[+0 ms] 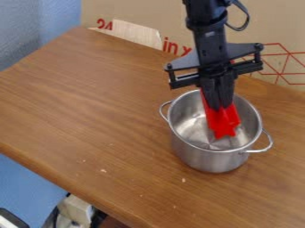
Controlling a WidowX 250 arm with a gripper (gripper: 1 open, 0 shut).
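Note:
A steel pot (212, 156) with two side handles stands on the wooden table toward the right. The black gripper (217, 94) reaches down from above over the pot's back part, its lower end at a red object (223, 120) that hangs or rests inside the pot. The red object's upper end is hidden by the gripper, and whether the fingers grip it is hard to make out.
The wooden table (84, 107) is clear to the left of the pot. Cardboard with red print stands along the back. Past the table's left edge is a blue surface, with small items below at bottom left.

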